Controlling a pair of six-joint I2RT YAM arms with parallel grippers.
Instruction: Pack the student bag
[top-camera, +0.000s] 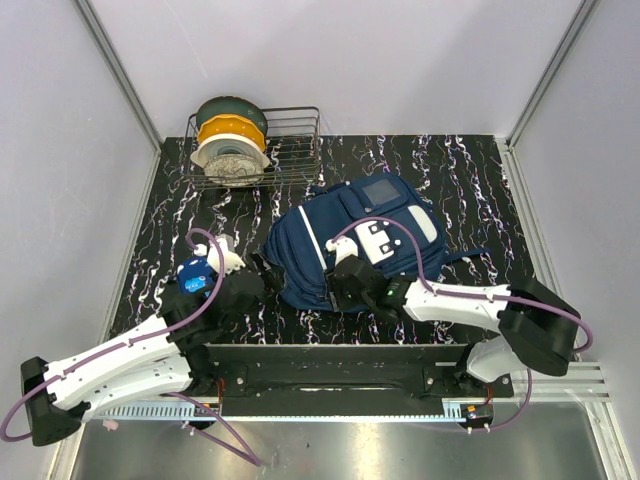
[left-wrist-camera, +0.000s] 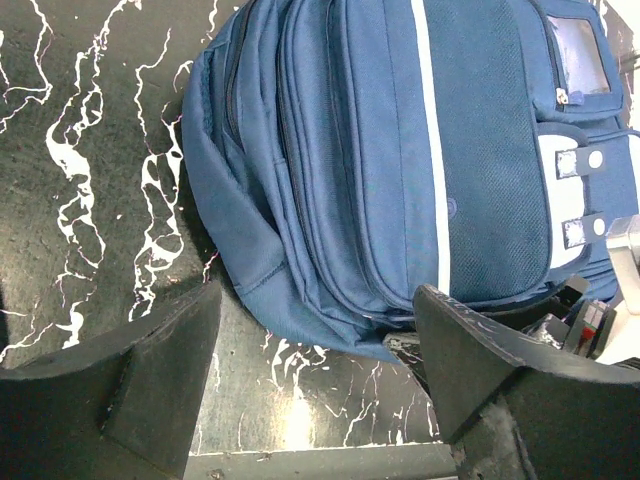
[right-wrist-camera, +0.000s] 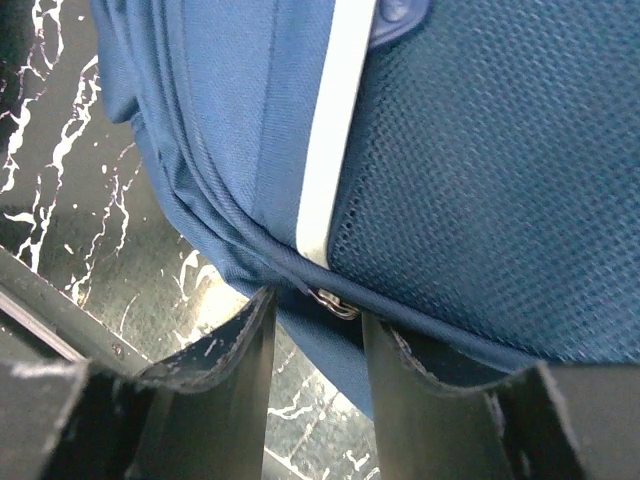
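The navy backpack (top-camera: 390, 200) lies on the black marble table, also filling much of the left wrist view (left-wrist-camera: 480, 120). My left gripper hovers open at the bag's left side, its fingers spread with nothing between them. My right gripper is at the bag's front lower edge, fingers apart around a metal zipper pull (right-wrist-camera: 335, 305); whether they touch it I cannot tell. A blue item (top-camera: 195, 275) sits at the far left, partly hidden by the left arm.
A wire rack (top-camera: 295, 150) with several plates and bowls stands at the back left. Bare table (top-camera: 485, 180) shows at the back right, and walls enclose both sides.
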